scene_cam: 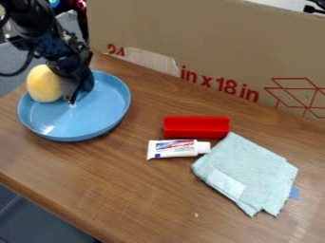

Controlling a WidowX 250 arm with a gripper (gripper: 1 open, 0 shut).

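Observation:
My gripper (74, 84) is low over the left side of the blue plate (89, 117), just to the right of a pale yellow, rounded sponge-like object (44, 83) at the plate's back-left. The black arm comes in from the top left. The fingertips are dark and partly hidden against the yellow object and the plate; the gripper looks shut, with nothing clearly visible between its fingers.
A red block (196, 127), a toothpaste tube (178, 149) and a folded pale blue cloth (248, 174) lie to the right of the plate. A large cardboard box (216, 47) stands along the back. The front of the wooden table is clear.

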